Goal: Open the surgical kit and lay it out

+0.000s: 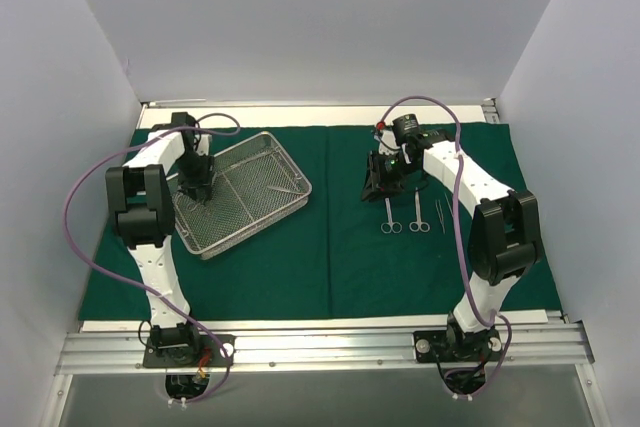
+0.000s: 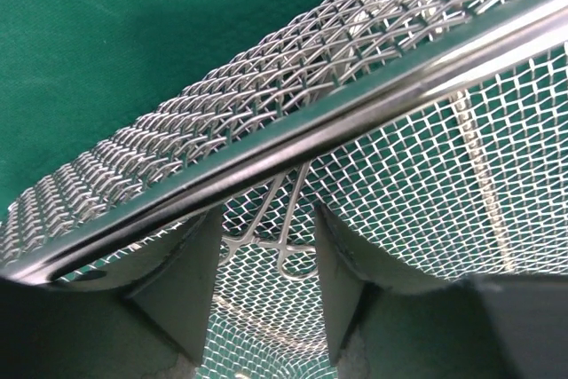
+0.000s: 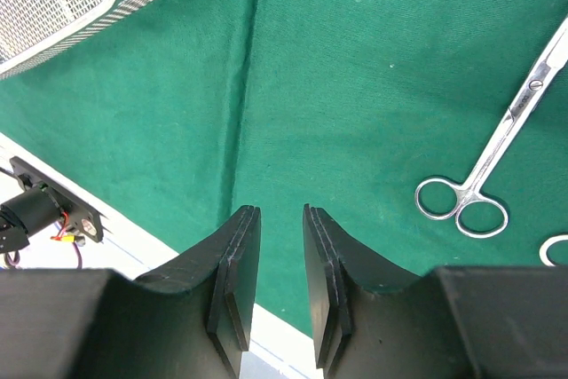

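Observation:
The mesh tray (image 1: 262,217) lies on the left half of the green cloth. My left gripper is low at its left rim, fingers part open over a scissor-like steel instrument (image 2: 287,228) lying under the rim (image 2: 373,104). My right gripper hangs over the cloth on the right, fingers slightly apart with nothing between them. Scissors (image 3: 497,148) lie beside it, with another pair (image 1: 419,222) and slim instruments (image 1: 440,215) further right.
A slim instrument (image 1: 282,189) lies in the tray's right part. The cloth's front strip (image 1: 260,287) and the middle below the right arm are clear.

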